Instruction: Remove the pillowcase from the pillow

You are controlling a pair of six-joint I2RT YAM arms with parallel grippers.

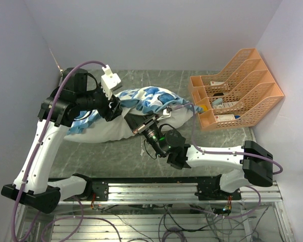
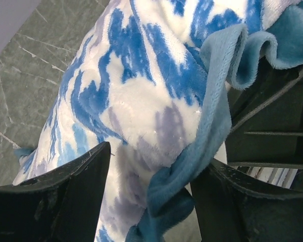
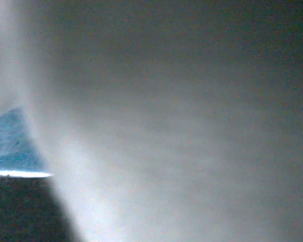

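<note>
The pillowcase (image 1: 156, 97), white with blue blotches, lies bunched over the back and left of the white pillow (image 1: 108, 130). My left gripper (image 1: 116, 108) is above its left-middle part. In the left wrist view, the left gripper stands open, with a folded blue hem (image 2: 207, 131) of the case running down between its fingers. My right gripper (image 1: 128, 117) is shut against the pillow's front side; no cloth can be made out between its fingers. A pale, blurred surface, probably the pillow (image 3: 166, 151), covers most of the right wrist view.
An orange tiered organizer (image 1: 257, 91) holding small items stands at the right, just beyond the pillowcase's right end. Bare grey table (image 1: 106, 161) lies in front of the pillow. Walls close in at the back and sides.
</note>
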